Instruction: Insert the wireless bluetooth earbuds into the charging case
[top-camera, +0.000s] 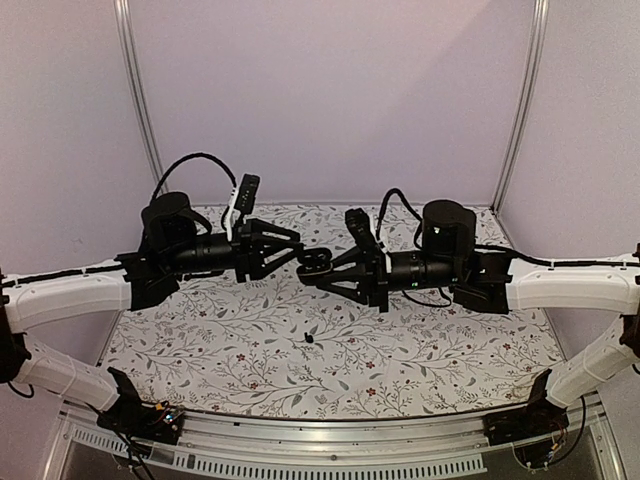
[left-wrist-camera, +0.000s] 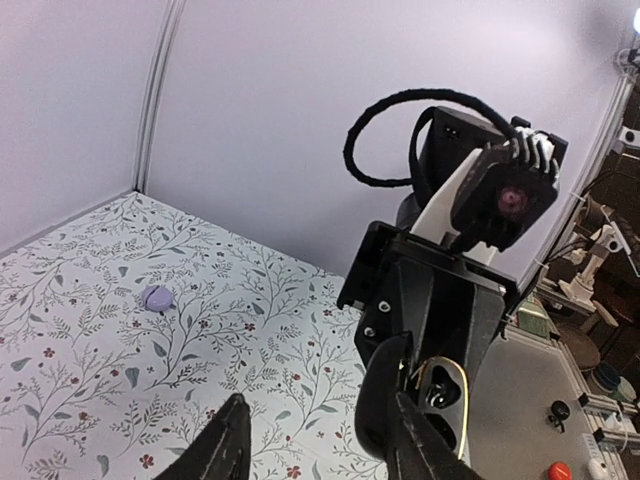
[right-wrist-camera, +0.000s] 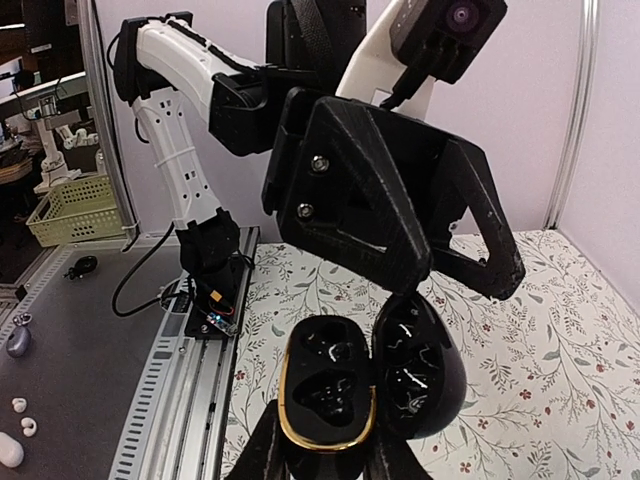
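A glossy black charging case (top-camera: 314, 262) with a gold rim is held above the table, my right gripper (top-camera: 331, 275) shut on it. Its lid (right-wrist-camera: 418, 366) stands open beside the base (right-wrist-camera: 326, 385). Both wells look dark; whether an earbud sits in either, I cannot tell. To the left of the case, my left gripper is part open with an empty gap, one finger (left-wrist-camera: 412, 440) overlapping the lid in its wrist view. In the right wrist view its fingertips are just above the lid. A small dark earbud-like piece (top-camera: 309, 338) lies on the cloth.
Floral cloth (top-camera: 230, 350) covers the table, mostly bare around both arms. A small pale purple object (left-wrist-camera: 157, 298) lies on it in the left wrist view. Outside the work area stands a yellowish basket (right-wrist-camera: 75, 209).
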